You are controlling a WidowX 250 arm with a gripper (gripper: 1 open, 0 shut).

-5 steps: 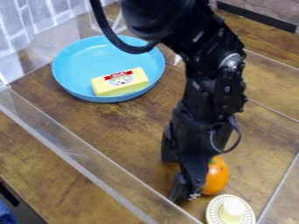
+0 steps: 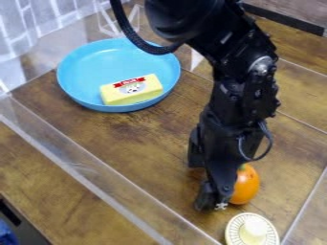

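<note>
My black gripper (image 2: 215, 177) reaches down to the tabletop in the middle right, over an orange round object (image 2: 242, 184) that is partly hidden behind it. The fingers are dark and overlap the object, so whether they grip it cannot be told. A blue bowl (image 2: 79, 69) at the upper left holds a yellow boxed item (image 2: 132, 89) with a red and white label.
A white round lid-like object (image 2: 253, 230) lies at the bottom right, close to the orange object. Clear transparent edging runs along the left and front. Bare wooden table (image 2: 64, 172) shows at the left and far right.
My gripper and the orange object appear slightly higher in the view than before, the orange object a little to the right. The bowl and yellow item look unmoved.
</note>
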